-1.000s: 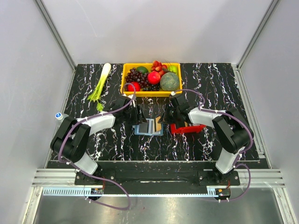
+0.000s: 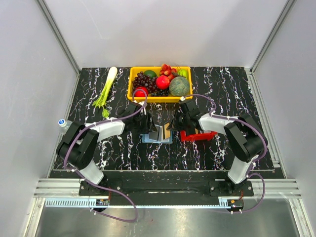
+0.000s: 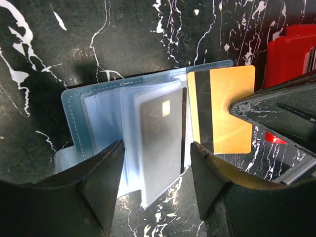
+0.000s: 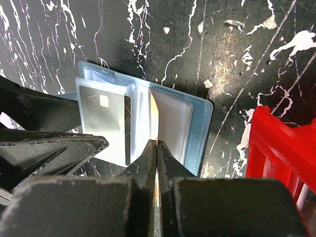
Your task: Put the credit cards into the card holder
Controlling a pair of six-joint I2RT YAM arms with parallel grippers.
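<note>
The pale-blue card holder (image 4: 205, 113) lies open on the table, between the two grippers in the top view. A clear sleeve page with a grey VIP card (image 3: 163, 133) stands tilted up from it. My left gripper is open, with this page between its parted fingers. To the right, a gold card with a dark stripe (image 3: 229, 118) is held on edge over the holder. My right gripper is shut on that card, whose thin edge shows at the fingertips. Whether its lower edge is inside a sleeve cannot be told.
A red card rack (image 2: 197, 136) with cards stands right of the holder, partly under the right arm. A yellow basket of fruit (image 2: 160, 99) sits at the back, celery (image 2: 106, 89) and a bottle (image 2: 62, 125) at the left. The table's front stretch is clear.
My left gripper has shifted slightly to the right. The page with the grey card, flatter before, is now tilted up and rightward. The right gripper and gold card look unmoved.
</note>
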